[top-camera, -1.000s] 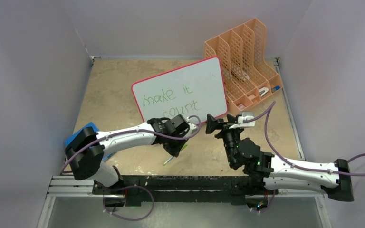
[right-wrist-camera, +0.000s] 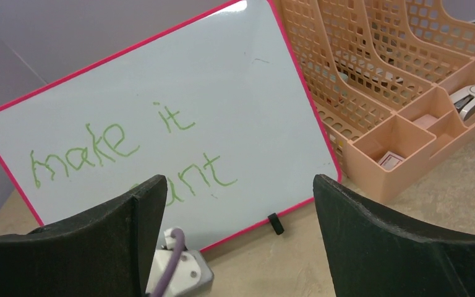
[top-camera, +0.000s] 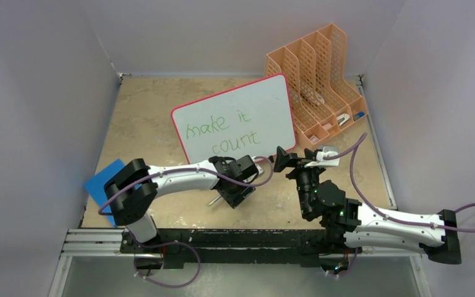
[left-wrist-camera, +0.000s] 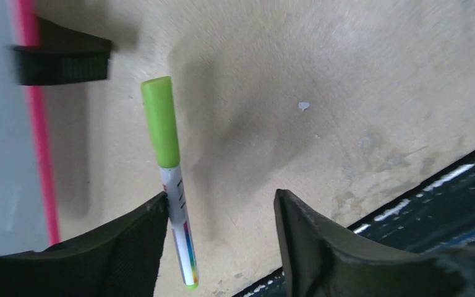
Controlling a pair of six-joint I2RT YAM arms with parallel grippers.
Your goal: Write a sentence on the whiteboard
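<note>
The whiteboard (top-camera: 266, 105) has a red rim and carries the green words "make it count" (right-wrist-camera: 114, 145). Below its lower edge, my left gripper points down at the tabletop with its fingers apart. A white marker with a green cap (left-wrist-camera: 161, 124) lies along the inner side of one finger, seemingly touching it, while a wide gap separates it from the other finger. In the top view, only one end of the marker (top-camera: 214, 200) shows beside the left gripper (top-camera: 242, 198). My right gripper is open and empty, facing the board from the right front.
An orange organizer (top-camera: 312, 74) with small items stands right of the board. A black clip (right-wrist-camera: 276, 223) sits on the board's lower edge. Blue sheet (top-camera: 102, 185) lies at the left. Tabletop is clear between the arms and at the back left.
The marker's visible end shifted up and left. The right arm shifted slightly right.
</note>
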